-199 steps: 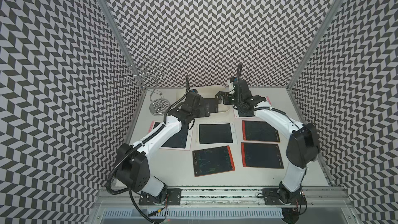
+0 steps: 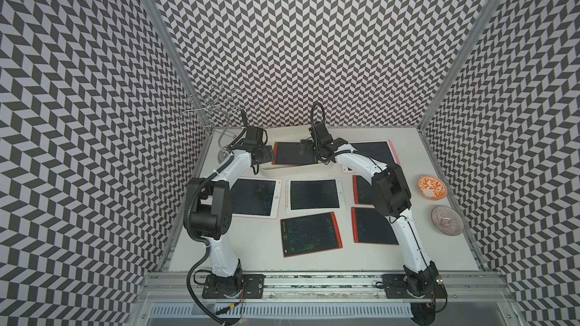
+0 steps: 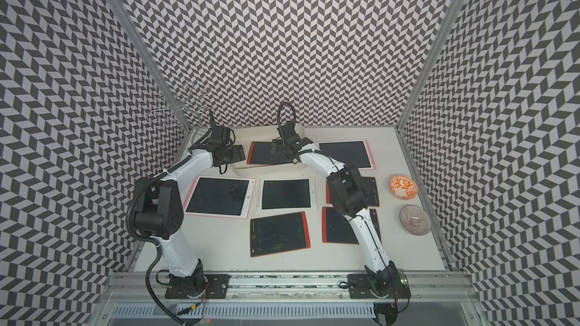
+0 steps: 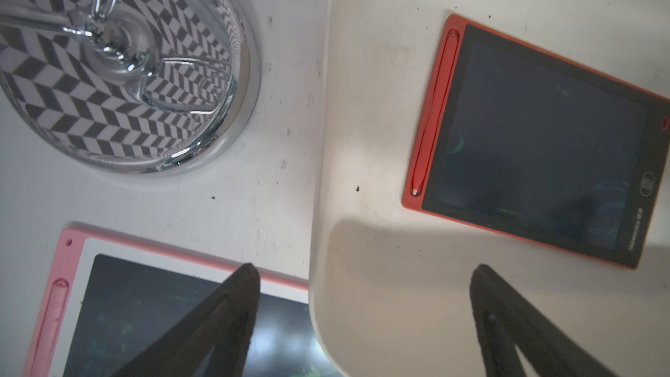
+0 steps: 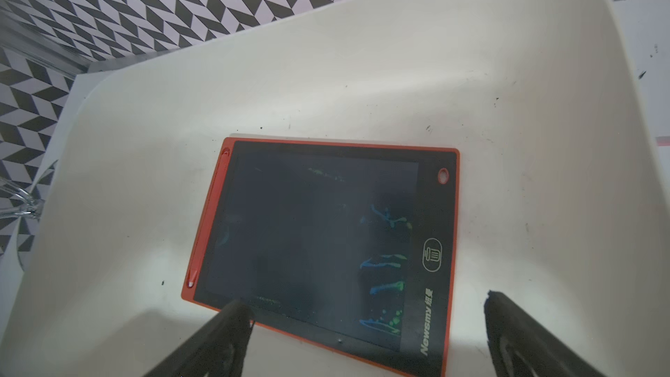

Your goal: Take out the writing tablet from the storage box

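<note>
A cream storage box point(image 2: 290, 170) stands at the back centre, with a red-edged writing tablet point(image 5: 314, 230) lying flat on its bottom, red pen clipped along one short side. My left gripper hangs over the box's left wall, fingers apart and empty, with the tablet in sight beyond them. My right gripper is over the box above the tablet, open, with nothing held; its fingertips show at the bottom of the right wrist view.
A chrome rack point(image 4: 202, 150) stands left of the box. Several more tablets point(image 2: 314, 193) cover the table in front and to the right. An orange-patterned bowl point(image 2: 432, 187) and a pale bowl point(image 2: 447, 220) sit at the right edge.
Both arms have shifted left over the last second: my left gripper to the box's left end, my right gripper further in over the tablet. The tablet still lies in the box.
</note>
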